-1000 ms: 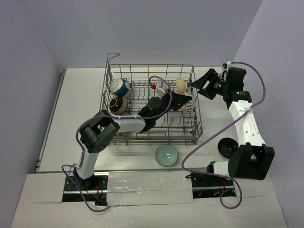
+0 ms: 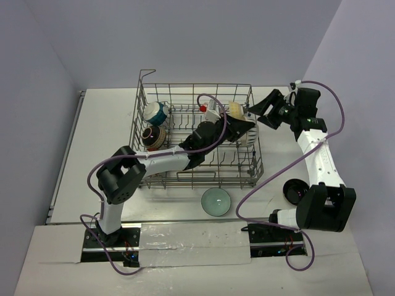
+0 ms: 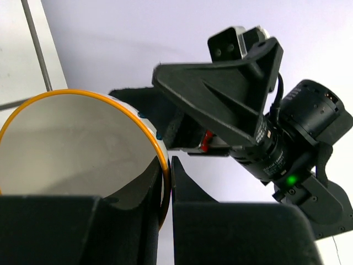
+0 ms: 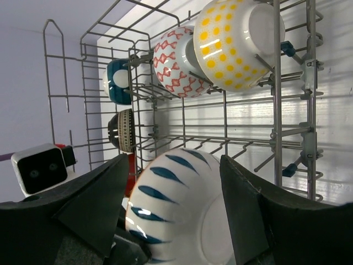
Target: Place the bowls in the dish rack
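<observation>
A white bowl with blue leaf marks (image 4: 165, 199) and an orange rim (image 3: 142, 122) is at the right side of the dish rack (image 2: 203, 180). My left gripper is shut on its rim. The right gripper stands open, its fingers (image 4: 248, 207) spread in front of the bowl's outside; whether they touch it I cannot tell. Behind sit a yellow-dotted bowl (image 4: 223, 47) and a red-patterned bowl (image 4: 175, 63), tilted in the rack. A teal-and-white bowl (image 2: 155, 113) and a dark brown bowl (image 2: 153, 137) rest at the rack's left.
Outside the rack, a green bowl (image 2: 216, 201) lies on the counter in front, and a black bowl (image 2: 296, 191) to the right near my right arm. Rack wires (image 4: 277, 110) stand close to the right fingers. The counter's left side (image 2: 102, 135) is clear.
My left gripper has shifted slightly right at the rack's right side, and the left elbow has swung a little left and down. The right gripper has stayed almost still.
</observation>
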